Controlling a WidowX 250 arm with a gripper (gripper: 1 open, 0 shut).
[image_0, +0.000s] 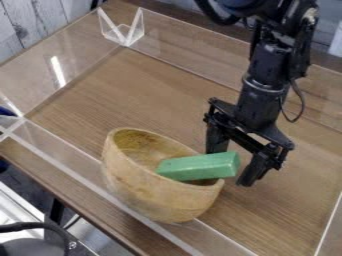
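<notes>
A wooden bowl (154, 190) rests on the table toward the front, its opening tilted up and toward the right. A green rectangular block (194, 167) lies across its right rim, partly inside. My black gripper (249, 148) is just right of and behind the block, its fingers spread low over the table; whether one touches the block is unclear.
The wooden table (120, 85) is mostly clear to the left and behind. A clear plastic piece (123, 30) stands at the back left. A black cable loop lies at the front left edge.
</notes>
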